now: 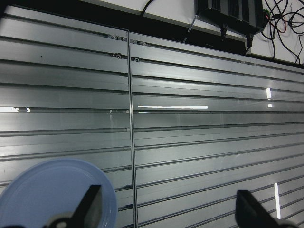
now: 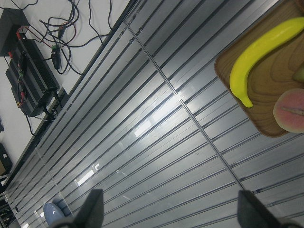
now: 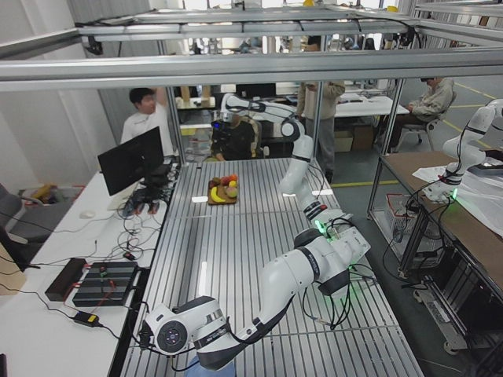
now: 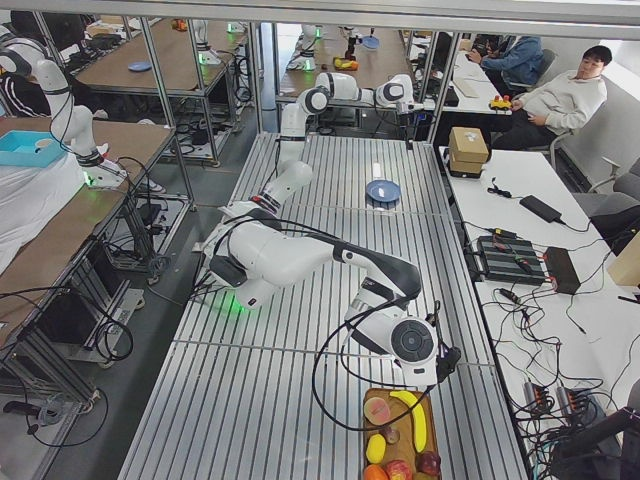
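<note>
A blue plate (image 4: 383,190) (image 1: 57,190) rests on the slatted metal table and appears under my left gripper in its wrist view. That gripper is open and empty, its fingers far apart. My right gripper is also open and empty, above the table near a wooden tray (image 2: 256,114) (image 4: 410,460). The tray holds a banana (image 2: 259,47), a cut pink fruit (image 2: 289,114), a lemon (image 4: 376,448) and several other fruits.
The slatted table (image 3: 228,243) is largely bare between plate and tray. A white side desk (image 4: 500,180) with black power boxes (image 4: 510,259) and cables runs along one side. Metal frame posts surround the table, and people sit or stand beyond it.
</note>
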